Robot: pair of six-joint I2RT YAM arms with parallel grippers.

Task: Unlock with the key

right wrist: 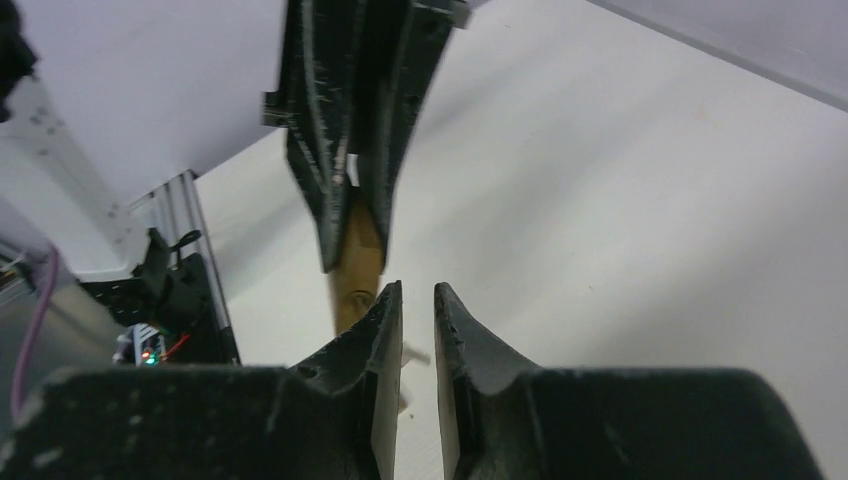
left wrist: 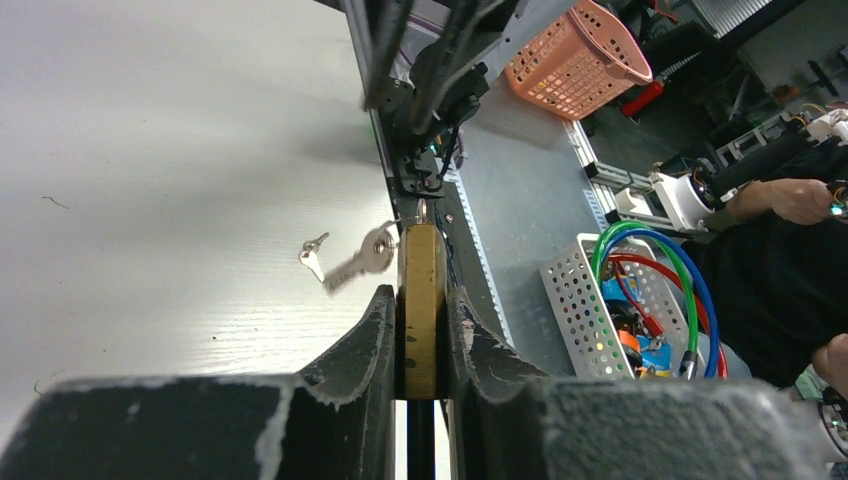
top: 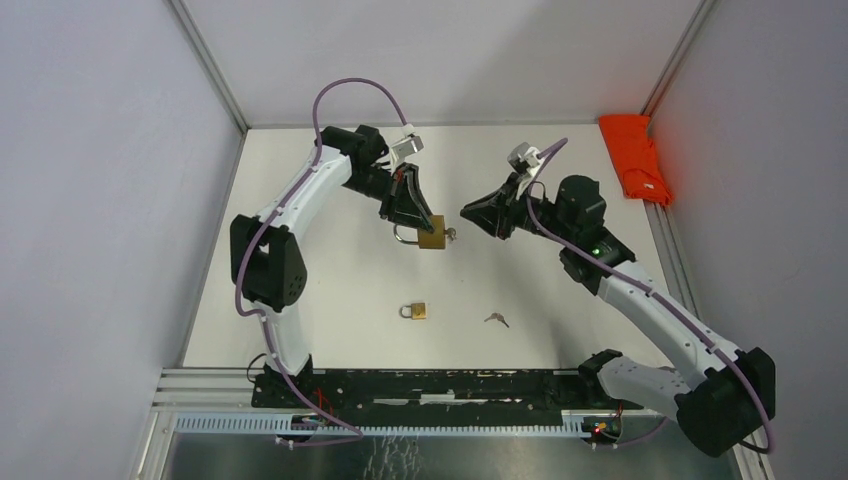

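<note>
My left gripper [top: 431,226] is shut on a large brass padlock [top: 431,238], held in the air with its shackle toward the left. A key [top: 450,234] sits at the lock's right end. In the left wrist view the padlock [left wrist: 421,310] shows edge-on between the fingers, a blurred key [left wrist: 365,260] hanging at its far end. To the right of the lock, my right gripper stands partly open with nothing held. Beyond its fingers the padlock [right wrist: 358,265] shows blurred. Whether the shackle is released, I cannot tell.
A small brass padlock [top: 413,311] and a loose pair of keys [top: 497,320] lie on the white table [top: 350,330] nearer the front. An orange cloth [top: 636,160] lies at the back right corner. The table between is clear.
</note>
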